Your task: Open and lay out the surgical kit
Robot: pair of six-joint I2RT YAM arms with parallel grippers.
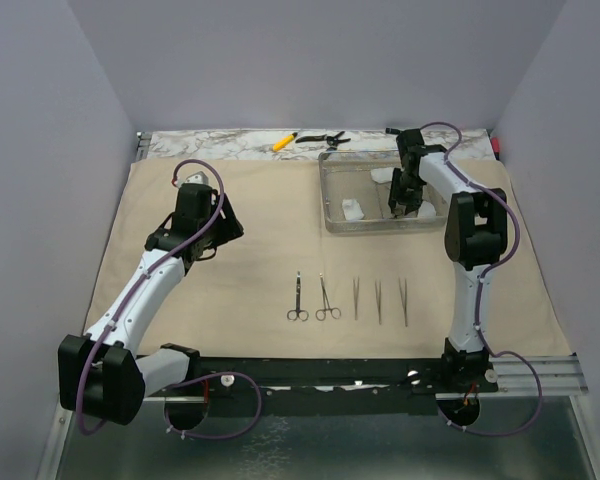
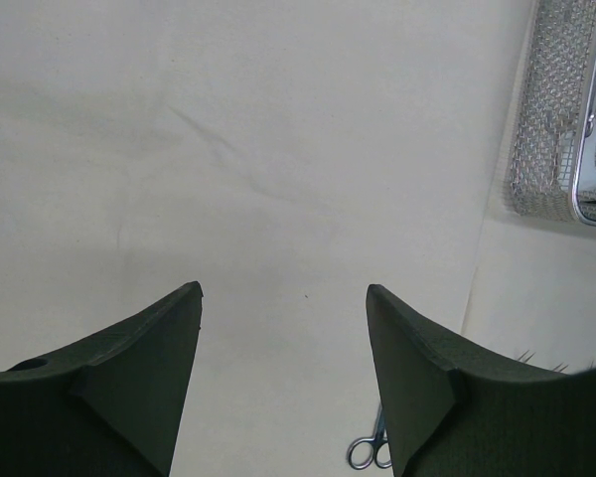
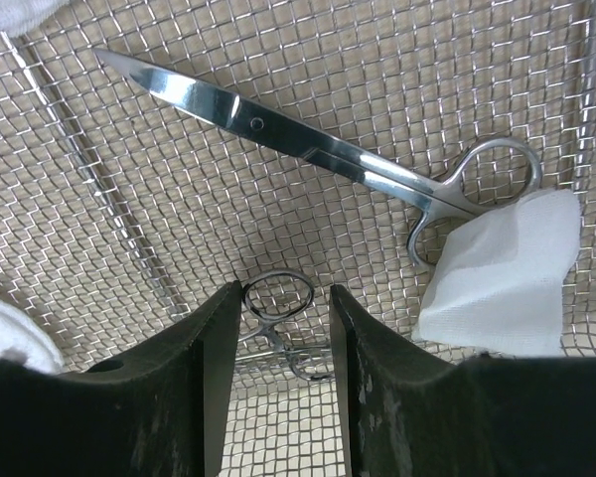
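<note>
My right gripper is down inside the wire mesh tray (image 1: pixel 336 225), its fingertips part open around the ring handle of a small instrument (image 3: pixel 272 324); whether it grips cannot be told. Surgical scissors (image 3: pixel 278 133) lie just beside it, with folded gauze (image 3: pixel 497 278) by their handles. On the cloth, a laid-out row holds scissors (image 1: pixel 298 300), a clamp (image 1: pixel 325 305) and several tweezers (image 1: pixel 379 305). My left gripper hangs open over the bare cloth at left, nothing between its fingers.
A yellow tool (image 1: pixel 284 142) and dark pliers (image 1: pixel 322 138) lie on the marble strip behind the tray. The cloth (image 1: pixel 250 250) is clear on the left.
</note>
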